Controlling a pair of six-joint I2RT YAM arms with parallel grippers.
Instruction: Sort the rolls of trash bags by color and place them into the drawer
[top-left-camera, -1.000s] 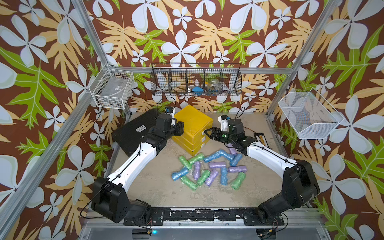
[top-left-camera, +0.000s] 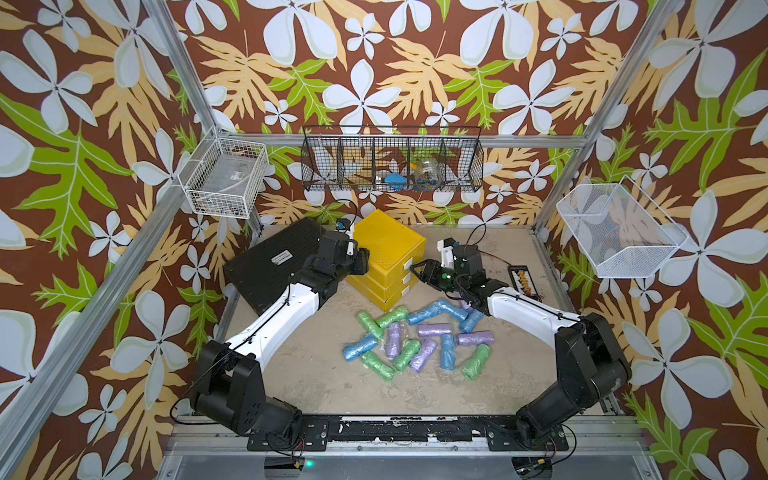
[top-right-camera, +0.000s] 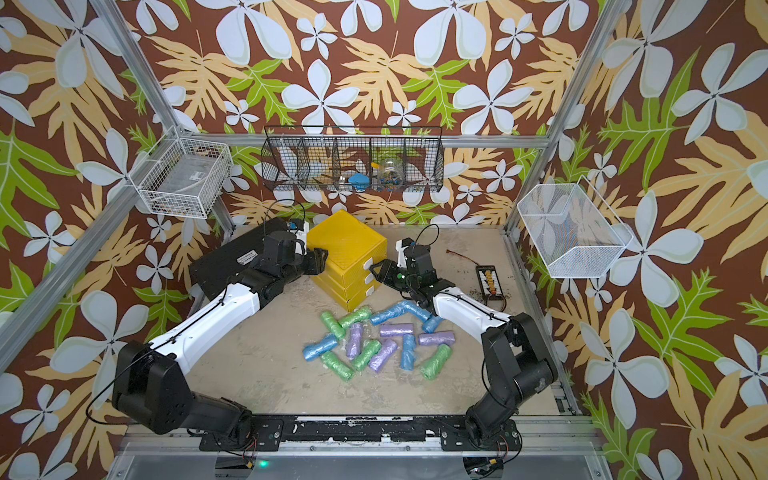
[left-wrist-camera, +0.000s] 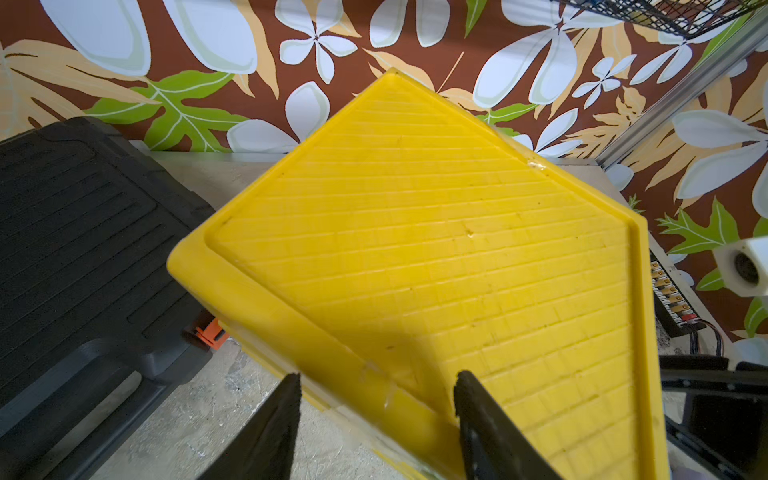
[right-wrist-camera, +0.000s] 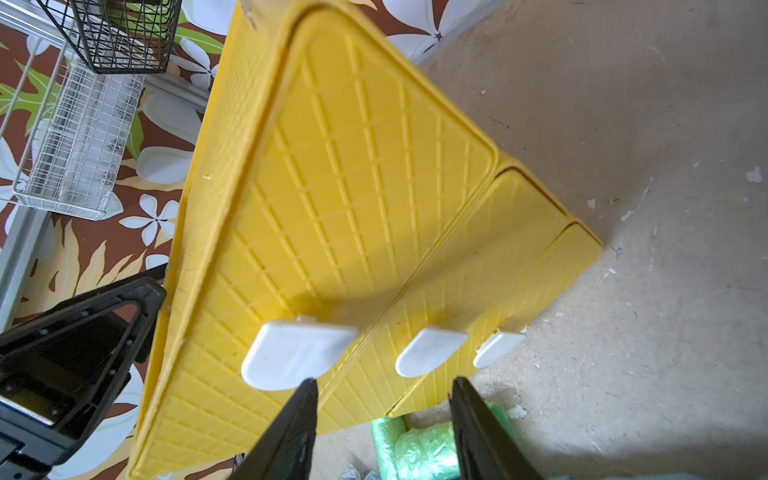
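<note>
A yellow three-drawer unit (top-left-camera: 384, 244) stands at the middle back of the table. My left gripper is open at the top edge of its left side. My right gripper faces the drawer fronts with parted fingers, nothing visible between them but the background, near the white handles (right-wrist-camera: 298, 354) (right-wrist-camera: 430, 350). Loose green rolls (top-left-camera: 476, 360), blue rolls (top-left-camera: 360, 346) and purple rolls (top-left-camera: 434, 329) lie spread on the table in front of the unit.
A black case (top-left-camera: 260, 256) lies left of the unit, a small electronic board (top-right-camera: 489, 284) at the right. Wire baskets hang at back (top-left-camera: 356, 160), left (top-left-camera: 228, 184) and right (top-left-camera: 620, 240). The table's front strip is fairly clear.
My left arm has moved slightly right toward the yellow unit. My right arm has shifted slightly, its gripper staying by the drawer fronts. The rolls have not moved.
</note>
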